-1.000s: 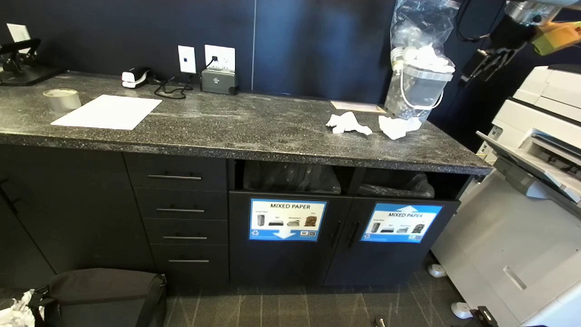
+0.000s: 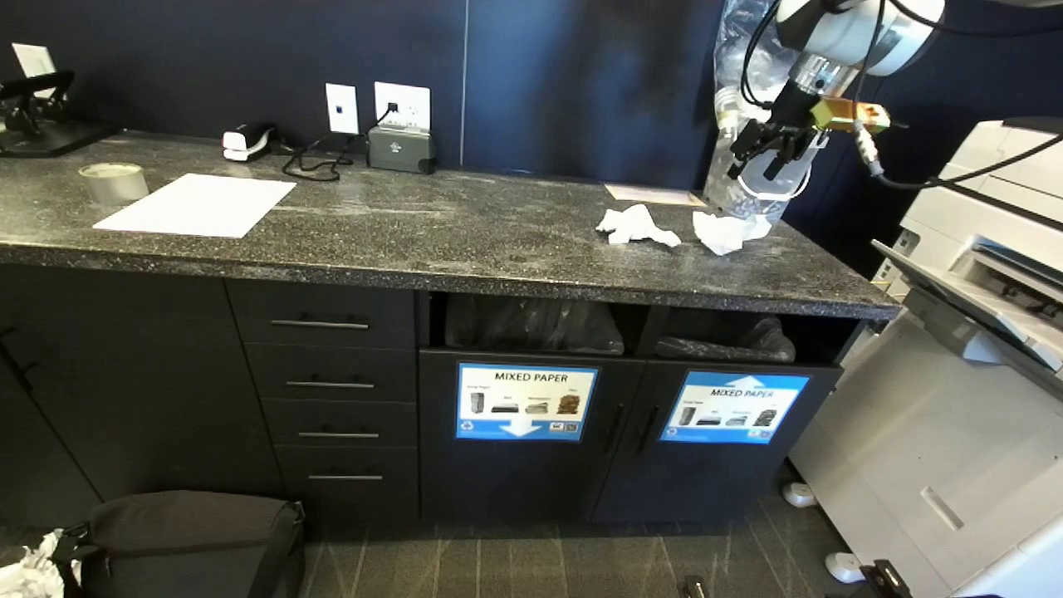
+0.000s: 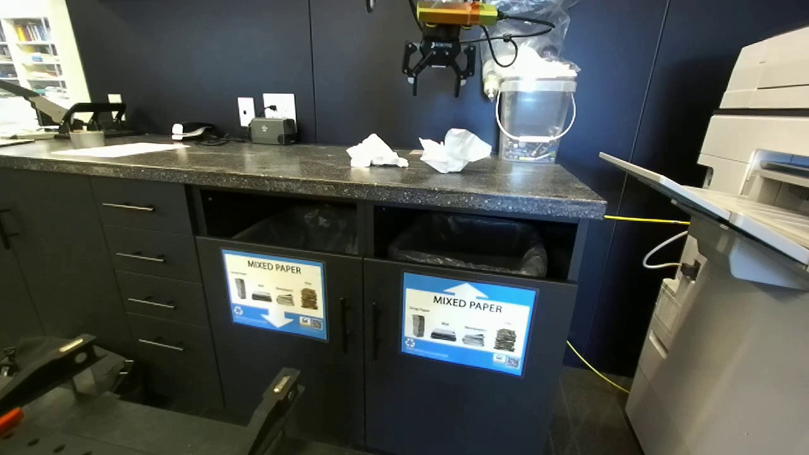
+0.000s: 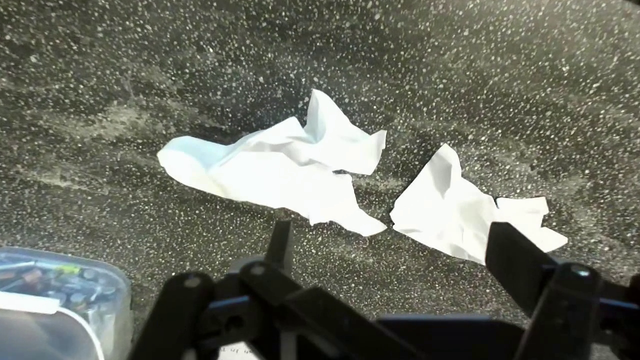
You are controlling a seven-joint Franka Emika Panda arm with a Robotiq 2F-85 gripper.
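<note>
Two crumpled white papers lie apart on the dark speckled counter. In the wrist view, the larger paper (image 4: 282,174) is left of centre, and the smaller paper (image 4: 459,210) is partly behind one of my fingers (image 4: 516,258). From the second exterior view, one paper (image 3: 373,151) sits to the left and the other (image 3: 455,149) nearer the bucket. My gripper (image 3: 436,90) hangs well above the counter, open, its fingers spread with nothing between them. In the first exterior view the gripper (image 2: 762,169) appears in front of the clear bucket.
A clear bucket (image 3: 535,114) with a white handle stands at the counter's right end, small items inside. Below the counter are open bin slots, both with lined bins (image 3: 470,242). A printer (image 2: 957,399) stands at the right. The counter's middle is free.
My arm has moved left and somewhat downward, from beside the printer to above the counter's right end. Both crumpled papers and the bucket have stayed in place.
</note>
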